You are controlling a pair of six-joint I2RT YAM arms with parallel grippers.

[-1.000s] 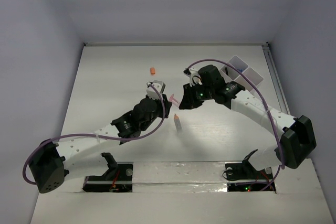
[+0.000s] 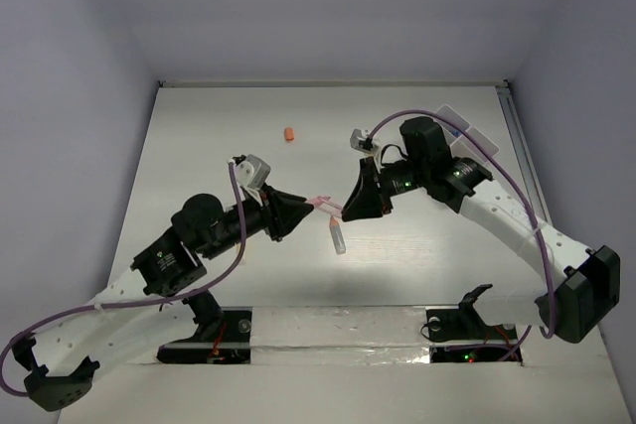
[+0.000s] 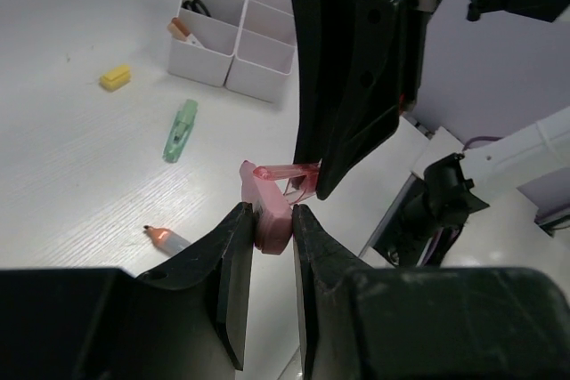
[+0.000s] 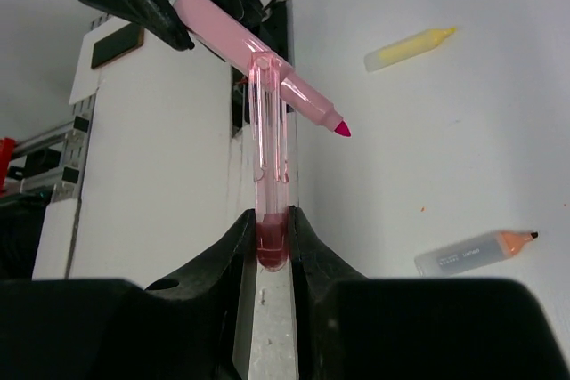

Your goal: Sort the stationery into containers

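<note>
My left gripper (image 2: 304, 204) and right gripper (image 2: 348, 212) face each other over the table's middle, both shut on pink pieces. In the left wrist view a pink marker (image 3: 265, 206) sits between the left fingertips; in the right wrist view it (image 4: 232, 37) lies crosswise, magenta tip exposed, touching a clear pink piece (image 4: 270, 149), apparently its cap or a second pen, held upright by the right fingers. An orange-tipped grey marker (image 2: 337, 237) lies below them. The compartment containers (image 3: 203, 60) stand at the back right, holding scissors (image 3: 196, 6) and other items.
A green marker (image 3: 181, 131), a yellow block (image 3: 116, 77) and a yellow marker (image 4: 401, 51) lie on the table. A small orange item (image 2: 289, 134) is at the back. The rear left of the table is clear.
The left arm has moved down-left in the top view, and the right arm slightly down, with the pink pieces between them.
</note>
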